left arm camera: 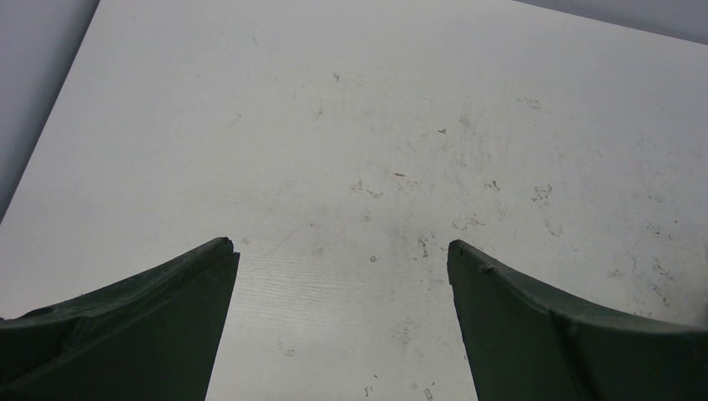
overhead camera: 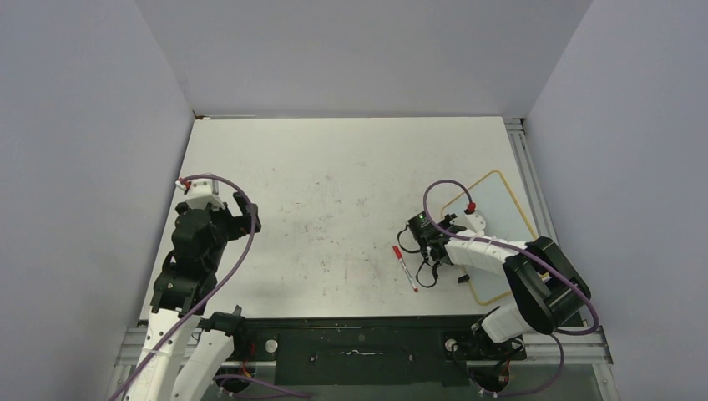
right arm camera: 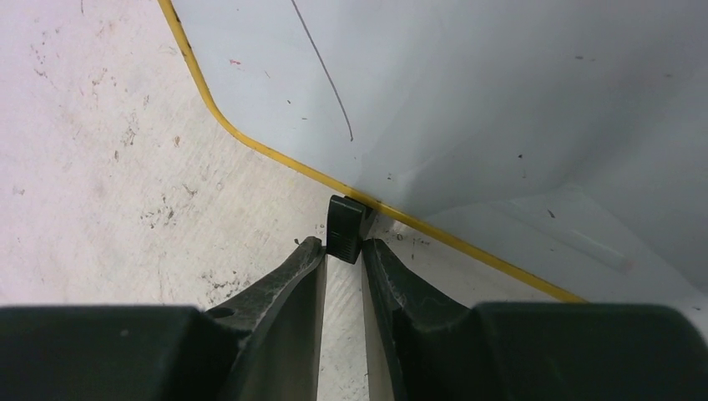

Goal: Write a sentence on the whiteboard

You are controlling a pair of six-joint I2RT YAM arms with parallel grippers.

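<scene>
The whiteboard [overhead camera: 501, 200], yellow-edged, lies at the right of the table. In the right wrist view my right gripper has its fingertips close together at a small black block [right arm camera: 346, 225] against the board's yellow edge; whether they grip it I cannot tell. A red-capped marker [overhead camera: 406, 270] lies left of the right gripper on the table. My left gripper stands open over bare table at the left, nothing between its fingers.
The white table [overhead camera: 334, 192] is scuffed and clear through its middle. Walls surround it at left, back and right. A small dark piece [overhead camera: 463, 279] sits at the board's lower-left edge.
</scene>
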